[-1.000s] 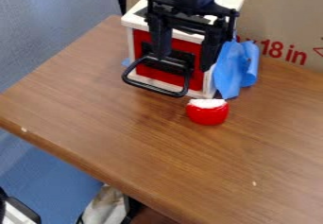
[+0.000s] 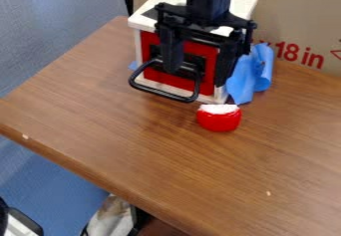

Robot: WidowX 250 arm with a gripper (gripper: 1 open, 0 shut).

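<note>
My gripper (image 2: 200,36), black, hangs from the top of the view over a white box with a red front (image 2: 160,71). Its fingers are at the box's upper front; whether they are open or shut is unclear. A black wire handle (image 2: 167,91) juts from the red front toward the lower left. A red round item with a white top (image 2: 218,121) sits on the table just right of and in front of the box.
A blue cloth (image 2: 250,76) lies right of the box, before a cardboard backdrop (image 2: 306,21). The wooden table (image 2: 147,170) is clear in front and at left. Its left edge borders a blue-grey area.
My gripper is slightly lower in the view than about a second ago.
</note>
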